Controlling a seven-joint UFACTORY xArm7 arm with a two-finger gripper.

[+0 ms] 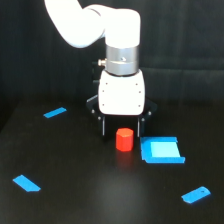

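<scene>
A small red block (124,140) with a faceted outline stands on the black table, left of a blue square (147,151). Directly over or just behind the block is my gripper (123,125), pointing down. Its dark fingers are spread wide, one to each side of the block's upper part, with gaps between them and the block. From this view I cannot tell how far down the fingertips reach beside it.
The blue square has a paler patch (165,149) within it. Blue tape strips mark the table at left front (26,184), left back (55,112) and right front (196,195). The table's front and left are otherwise clear.
</scene>
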